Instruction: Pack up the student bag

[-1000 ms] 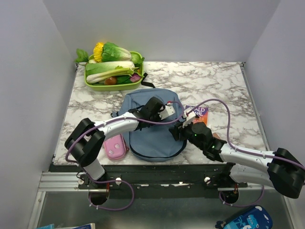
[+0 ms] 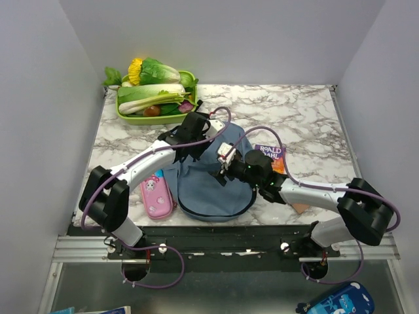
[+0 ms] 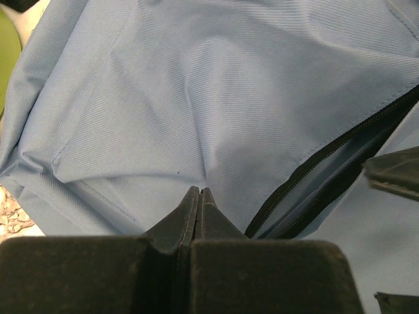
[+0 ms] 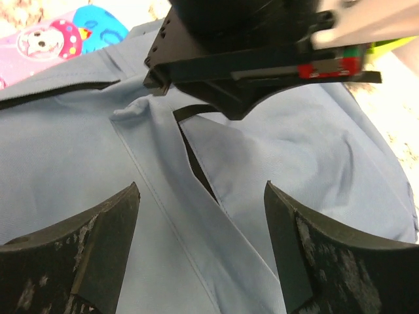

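A blue-grey bag lies flat on the marble table, its black zipper partly parted in the left wrist view. Above the upper part of the bag, my left gripper is shut; its fingertips show nothing but cloth beyond them. My right gripper is open over the bag's middle, a fold of its fabric in sight between the spread fingers. To the left of the bag rests a pink pencil case. A Roald Dahl book lies to the right, partly behind the right arm.
A green basket full of vegetables stands at the back left. The back right of the table is clear. Beyond the front edge, a blue patterned case lies at lower right, with book corners at lower left.
The left gripper has drawn back and to the left over the bag. My right gripper has moved left, from the bag's right edge to its middle.
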